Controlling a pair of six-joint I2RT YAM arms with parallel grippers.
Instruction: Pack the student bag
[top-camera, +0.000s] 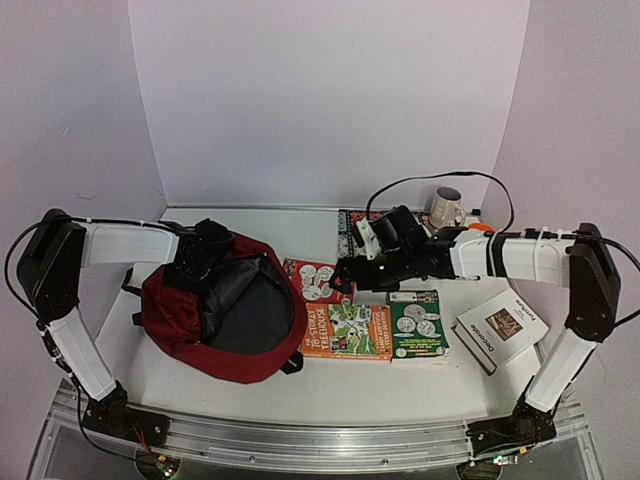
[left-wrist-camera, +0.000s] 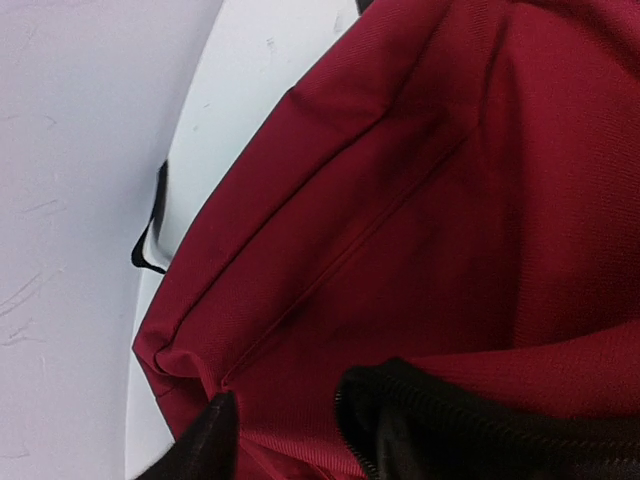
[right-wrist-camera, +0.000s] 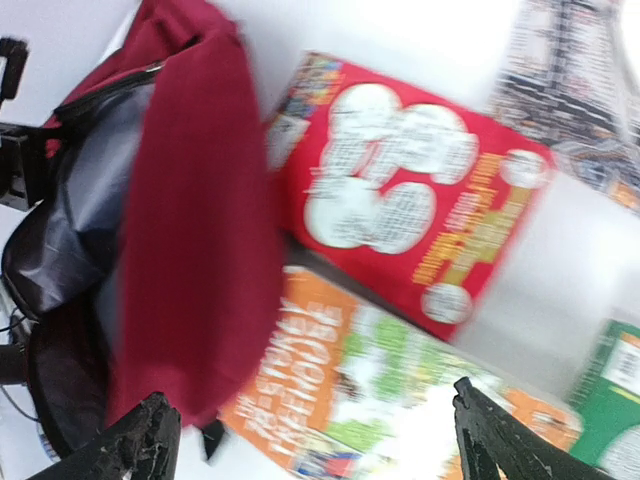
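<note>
The red and black bag (top-camera: 240, 315) lies at the left of the table, its main opening spread and showing a dark lining. My left gripper (top-camera: 192, 283) is down at the bag's left part. In the left wrist view its fingers (left-wrist-camera: 215, 440) stand some way apart with red cloth and a black zipper edge at them; whether they clamp the cloth cannot be told. My right gripper (top-camera: 348, 268) hovers over the books just right of the bag, open and empty. The red book (right-wrist-camera: 400, 190) and the orange treehouse book (right-wrist-camera: 340, 380) lie close to the bag's rim.
A green book (top-camera: 417, 325) lies beside the orange one. Farther right is the white Decorate book (top-camera: 500, 330). At the back stand a mug (top-camera: 447, 207) and an orange item (top-camera: 482, 228), with a dark patterned mat (top-camera: 350, 225) nearby. The front strip of table is clear.
</note>
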